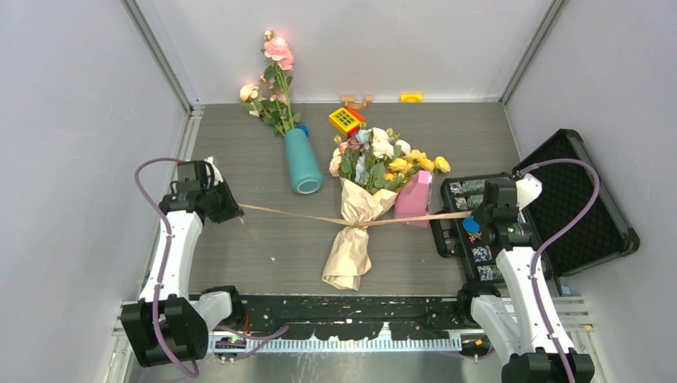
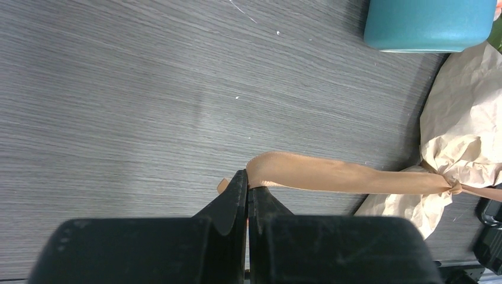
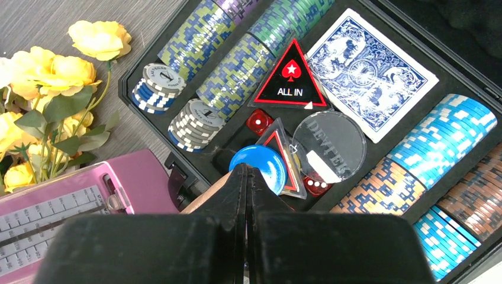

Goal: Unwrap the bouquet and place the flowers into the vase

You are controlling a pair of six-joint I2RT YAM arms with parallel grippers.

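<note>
A bouquet (image 1: 382, 155) of mixed flowers lies in brown paper wrapping (image 1: 349, 247), a tan ribbon (image 1: 299, 214) knotted round its waist. My left gripper is shut on one ribbon end, which runs across to the knot. On the other side my right gripper (image 1: 473, 214) is shut on the opposite end of the ribbon; in the right wrist view a strip of ribbon (image 3: 208, 193) reaches its tips. Between the two arms the ribbon looks stretched out nearly straight. The teal vase (image 1: 302, 162) lies on its side behind, pink roses (image 1: 278, 49) coming out of its mouth.
An open case of poker chips (image 1: 479, 187) lies under my right gripper. Close to the bouquet's right are a pink box (image 1: 413, 198) and yellow flowers (image 1: 415, 162). A red-yellow toy (image 1: 346, 121) sits behind. The left front table is clear.
</note>
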